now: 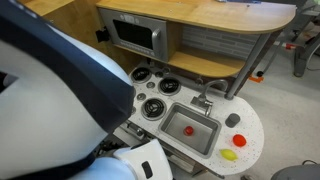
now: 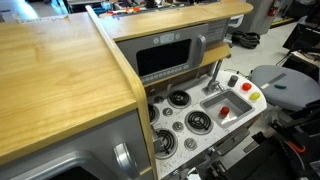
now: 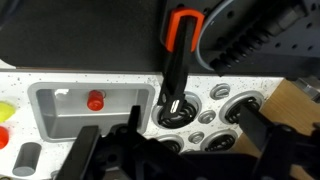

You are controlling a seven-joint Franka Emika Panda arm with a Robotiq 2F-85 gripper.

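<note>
In the wrist view my gripper shows as two dark fingers set well apart, so it stands open. Nothing shows held between them; stove burners and counter lie in the background below. A small red object (image 3: 96, 100) rests inside the steel sink (image 3: 70, 127), left of the gripper in that view. The same red object (image 1: 188, 130) appears in the sink in exterior view 1. On the round counter end are a grey cup (image 1: 232, 120), a red item (image 1: 239, 140) and a yellow item (image 1: 229, 155). The white arm (image 1: 65, 110) hides the left of exterior view 1.
Several stove burners (image 1: 153, 108) lie left of the sink. A faucet (image 1: 205, 100) rises behind it. The microwave (image 2: 170, 57) sits under a wooden shelf (image 2: 175, 22). An orange and black item (image 3: 180, 45) juts across the wrist view's top.
</note>
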